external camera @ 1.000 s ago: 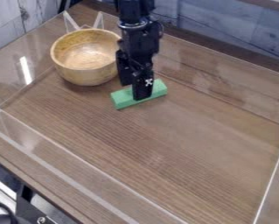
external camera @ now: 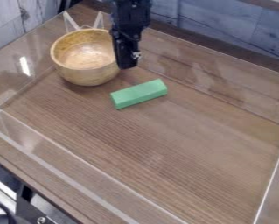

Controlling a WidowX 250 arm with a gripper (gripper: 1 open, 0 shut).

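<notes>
My gripper [external camera: 128, 59] hangs from the top of the camera view, just right of and at the rim of a tan round bowl [external camera: 80, 68]. A green rectangular block [external camera: 139, 93] lies on the wooden floor of the bin, below and right of the bowl, apart from the gripper. The dark gripper is small here, and its fingers are hard to make out.
Bare wooden surface [external camera: 177, 157] fills the front and right. Pale blue walls [external camera: 218, 31] border the back and sides. A white object sits at the left edge.
My gripper has moved up and back, away from above the green block toward the bowl's right rim. The block and bowl appear unmoved.
</notes>
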